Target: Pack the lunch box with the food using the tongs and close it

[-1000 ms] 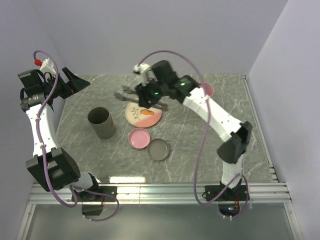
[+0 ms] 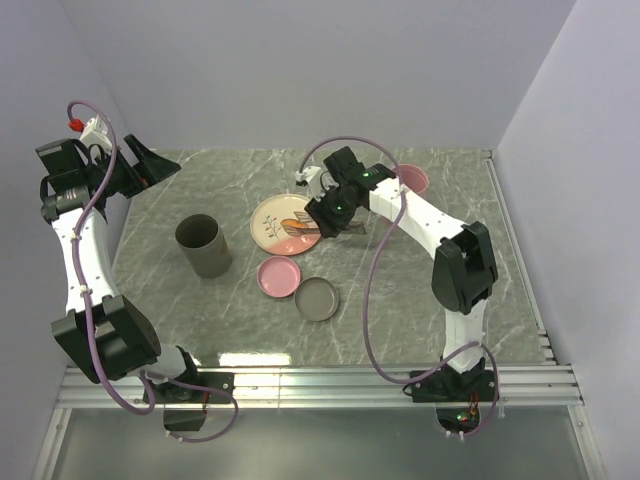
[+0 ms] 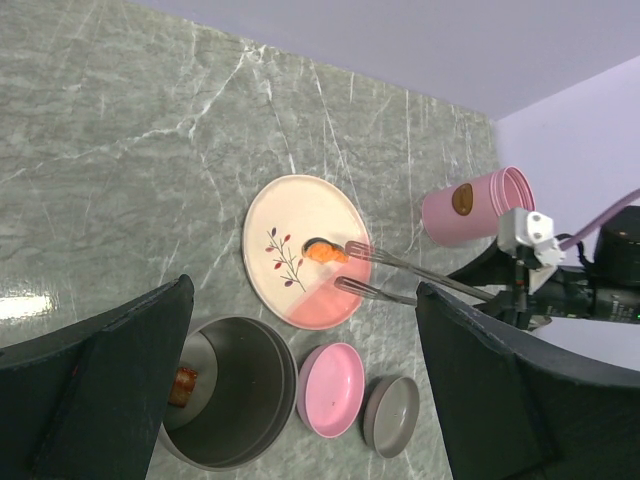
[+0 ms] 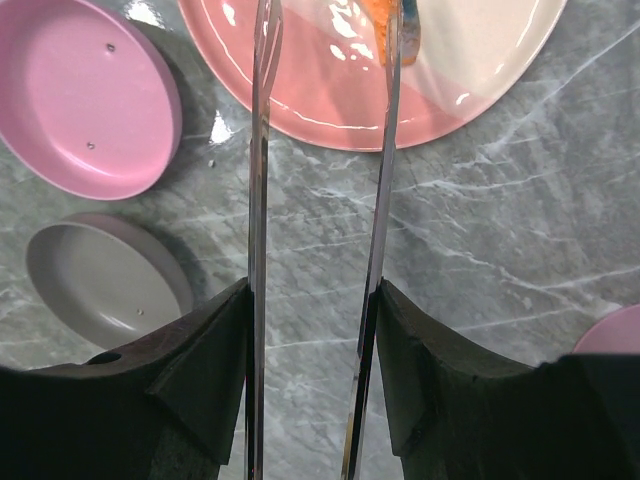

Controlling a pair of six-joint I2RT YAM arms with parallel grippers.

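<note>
A cream and pink plate (image 2: 263,238) with a leaf and berry print bears one orange piece of food (image 3: 326,253) with a dark edge. Long metal tongs extend my right gripper, reaching over the plate from the right. Its two prongs stand apart near the orange piece; in the right wrist view one prong overlaps that piece, and whether they touch is unclear. At the far left my left gripper (image 2: 156,155) is raised, open and empty, away from the plate.
A tall dark grey bin (image 2: 205,262) stands left of the plate; a brown piece (image 3: 183,386) shows inside it. Close to the plate's front sit a pink bowl (image 2: 279,276) and a grey bowl (image 2: 317,299). A pink container is at the back right. The right front table is clear.
The right gripper has swung from above the plate's back left to the right and come down, its prongs now by the orange piece. The left arm is unmoved.
</note>
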